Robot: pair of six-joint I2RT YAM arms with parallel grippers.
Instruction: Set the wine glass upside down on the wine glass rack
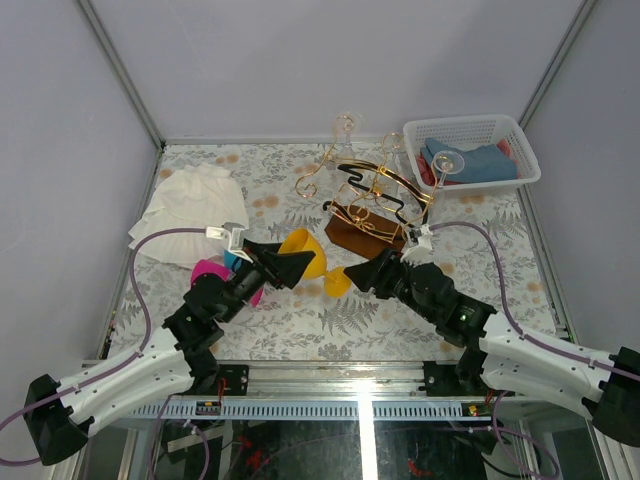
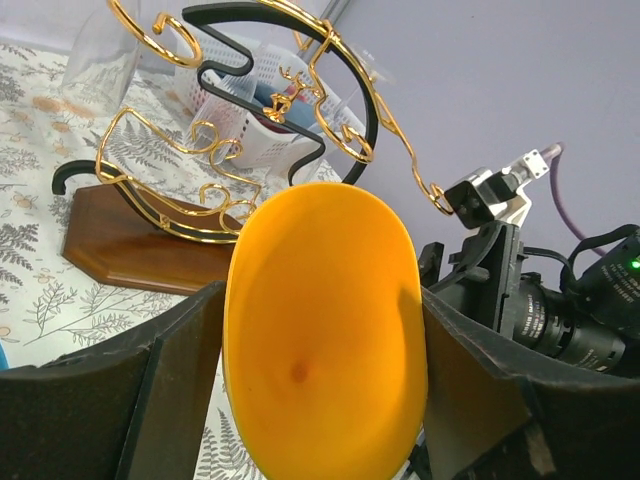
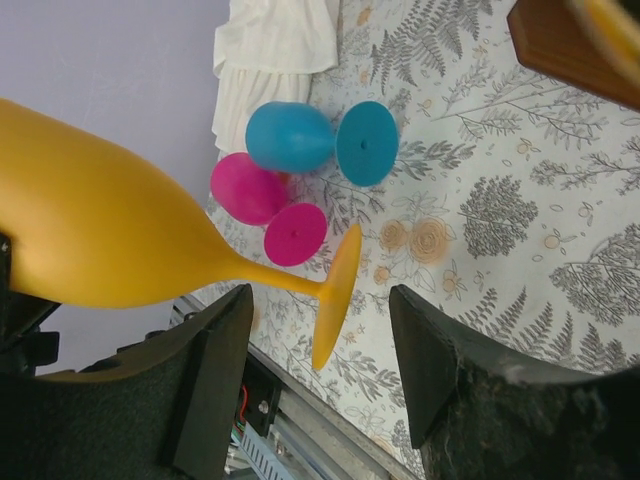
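Observation:
My left gripper [image 1: 296,262] is shut on the bowl of the yellow wine glass [image 2: 325,330], which fills the lower middle of the left wrist view. The glass is tilted, its stem and foot [image 3: 338,297] pointing toward my right gripper. That gripper is part open; the foot's edge shows just beyond and above the gap between its fingertips, and I cannot tell whether they touch. Behind the glass stands the gold and black wine glass rack [image 1: 375,195] on a brown wooden base [image 1: 362,234], with clear glasses [image 1: 447,163] at it.
Blue [image 3: 290,137] and pink [image 3: 250,188] wine glasses lie on the patterned tablecloth at left, near a white cloth [image 1: 190,213]. A white basket [image 1: 470,135] holding folded cloths stands back right. Open tablecloth lies in front of the rack.

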